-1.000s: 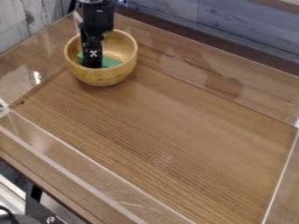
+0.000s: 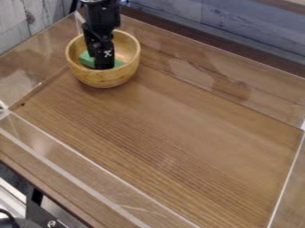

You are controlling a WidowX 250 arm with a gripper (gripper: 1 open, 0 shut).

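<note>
A yellow bowl (image 2: 110, 78) stands at the upper left of the wooden floor of the tray. Inside it lies a green object (image 2: 88, 59), partly hidden by my dark gripper (image 2: 103, 59), which reaches down into the bowl from the top of the view. The fingertips are small and dark; whether anything is between them is hard to make out.
The wooden surface (image 2: 191, 142) is clear across the middle, right and front. Pale walls border it at the back and sides. A dark cable or fitting lies outside it at the bottom left.
My gripper has moved slightly to the right inside the bowl. The green object's visible part has shifted as the gripper covers it differently.
</note>
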